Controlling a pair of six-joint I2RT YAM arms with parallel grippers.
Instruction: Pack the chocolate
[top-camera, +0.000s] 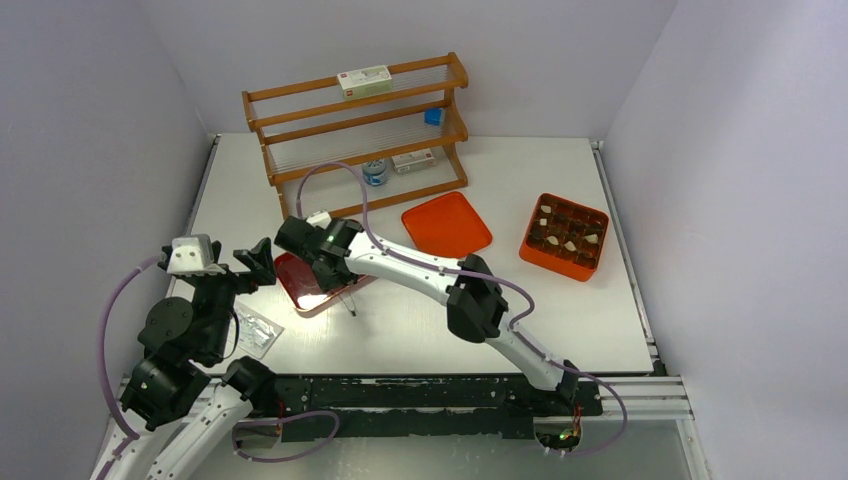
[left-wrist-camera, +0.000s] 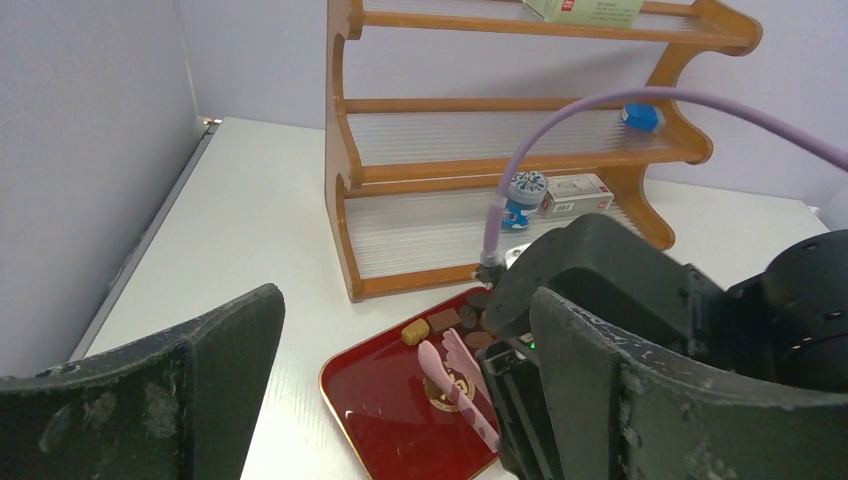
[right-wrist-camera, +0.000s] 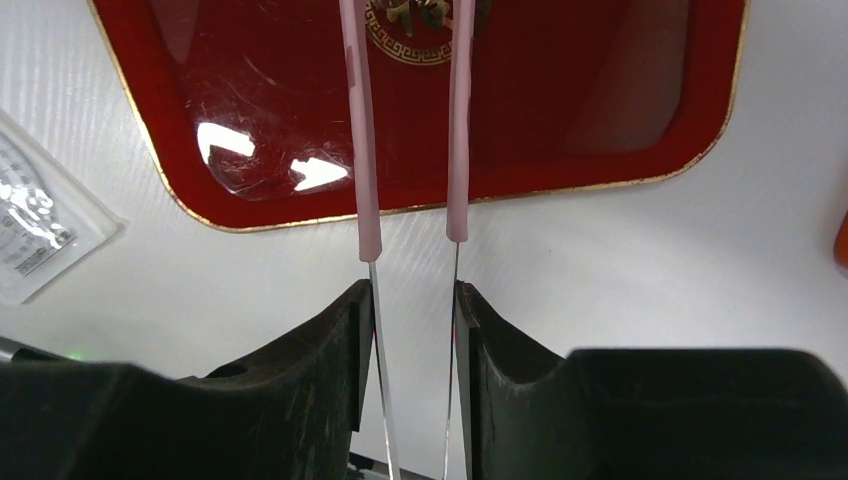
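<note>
Pink-tipped tongs (right-wrist-camera: 368, 170) are clasped in my right gripper, their two arms standing apart. They reach over a gold-rimmed red tray (left-wrist-camera: 385, 420). Near the tray's far side lie several chocolates, among them a tan one (left-wrist-camera: 415, 332) and a brown one (left-wrist-camera: 443, 320). The pink ends come close to these; whether they touch any is unclear, and the right wrist view cuts the ends off. An orange divided box (top-camera: 556, 263), partly filled with chocolates, stands at the right in the top view. My left gripper is open and empty, left of the tray.
An orange lid (top-camera: 447, 225) lies between tray and box. Behind the tray rises a wooden rack (top-camera: 360, 110) with small boxes and a jar (top-camera: 375, 172). A clear packet (top-camera: 257, 330) rests in front of the left arm. Front centre and right are free.
</note>
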